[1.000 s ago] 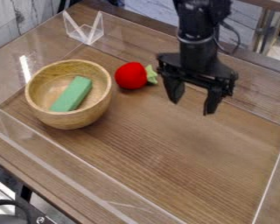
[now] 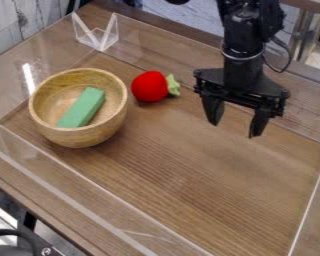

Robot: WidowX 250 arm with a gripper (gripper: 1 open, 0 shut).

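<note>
My black gripper [image 2: 239, 105] hangs over the right half of the wooden table, its fingers spread apart with nothing visible between them. To its left lie a red round object [image 2: 152, 85] and a small light-green piece beside it. A wooden bowl [image 2: 112, 125] at the left holds a green block [image 2: 80, 108].
A clear wire or plastic holder [image 2: 96, 30] stands at the back left. The front and middle of the table [image 2: 190, 190] are bare. Dark hardware shows at the bottom left corner.
The gripper has shifted slightly to the right since about a second ago. The bowl, green block and red object have not visibly moved.
</note>
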